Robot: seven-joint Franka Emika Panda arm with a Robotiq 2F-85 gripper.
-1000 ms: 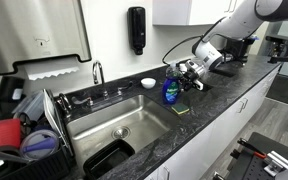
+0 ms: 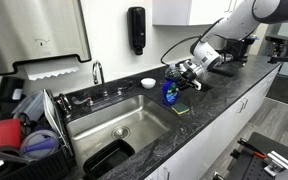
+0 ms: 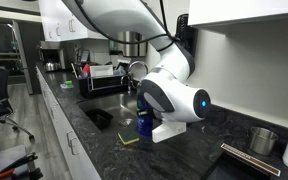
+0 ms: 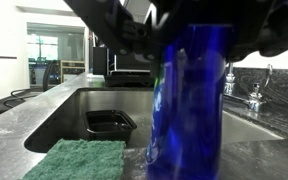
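A blue bottle [image 2: 171, 92] stands upright on the dark counter just right of the sink. In the wrist view the bottle [image 4: 188, 110] fills the space ahead, its upper part between the dark fingers of my gripper. The fingers are part open around it, and contact on both sides cannot be made out. From the other side, the arm's white wrist hides much of the bottle [image 3: 145, 125]. A green and yellow sponge [image 2: 181, 109] lies on the counter in front of the bottle; its green scouring face [image 4: 79, 160] shows close up.
The steel sink [image 2: 89, 125] lies beside the bottle, with a black tub [image 2: 108, 157] in it. A faucet [image 2: 98, 72] rises behind. A loaded dish rack [image 2: 24, 150] stands at far left, a white bowl [image 2: 149, 83] near the wall.
The gripper has come slightly nearer the bottle's top over the last second. Bottle and sponge stay where they were.
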